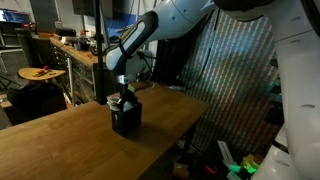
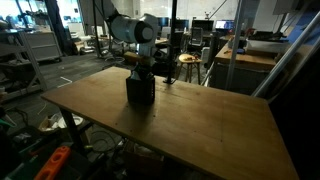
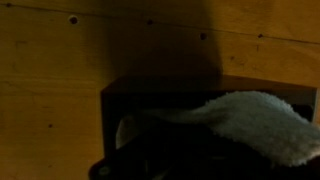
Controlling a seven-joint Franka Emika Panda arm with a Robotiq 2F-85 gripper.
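Observation:
A black open-topped box (image 1: 126, 120) stands upright on the wooden table (image 1: 60, 140). At its mouth a whitish, soft-looking cloth (image 3: 265, 122) lies bunched, partly over the dark opening in the wrist view. My gripper (image 1: 125, 92) points down at the box's top, shut with the cloth between its fingers. In the second exterior view the same black box (image 2: 140, 91) sits near the far left part of the table, the gripper (image 2: 141, 69) right over it. The fingertips are too dark to make out in the wrist view, and the box's inside is hidden.
The tabletop (image 2: 200, 115) is bare around the box. Behind the table rises a dark upright post (image 1: 99, 50). A round stool (image 1: 42, 74) stands farther back on the floor.

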